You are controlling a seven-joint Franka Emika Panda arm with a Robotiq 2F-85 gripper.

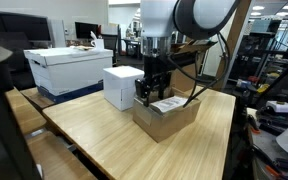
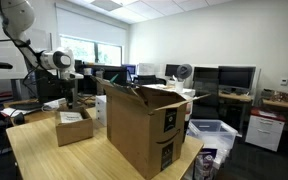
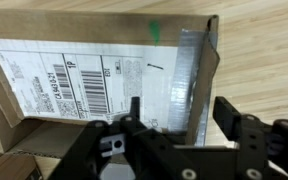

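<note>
A small open cardboard box stands on the wooden table, with a white printed label showing inside it. In the wrist view, that label carries barcodes and lies to the left of the box's brown side wall. My gripper is open, its fingers apart. One fingertip appears over the label side and the other over the table side of that wall. From outside, the gripper is low at the box's rim; whether it touches the cardboard cannot be told. The same box is at the left in exterior view 2.
A large cardboard box with raised flaps stands on the table. A white cube-shaped box and a white lidded box are behind the small box. Bare tabletop lies to its front left.
</note>
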